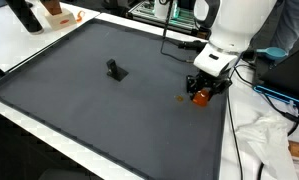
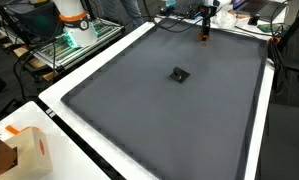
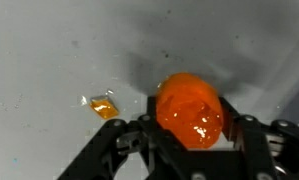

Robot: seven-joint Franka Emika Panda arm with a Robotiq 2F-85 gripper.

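Note:
An orange round object (image 3: pixel 189 110) stands on the grey table between the fingers of my gripper. In exterior view 1 the same orange object (image 1: pixel 200 98) shows at the gripper's tip, near the table's right edge. My gripper (image 1: pixel 206 88) is low at the tabletop and part open around it; whether the fingers touch its sides cannot be made out. A small orange-brown piece (image 3: pixel 104 107) lies flat on the table to the left of the gripper in the wrist view.
A black block-like object (image 1: pixel 116 70) stands farther off on the table; exterior view 2 shows this black object (image 2: pixel 179 74) near mid-table. A white cloth or bag (image 1: pixel 264 140) lies beyond the table's right edge. Most of the grey tabletop (image 1: pixel 99 115) is clear.

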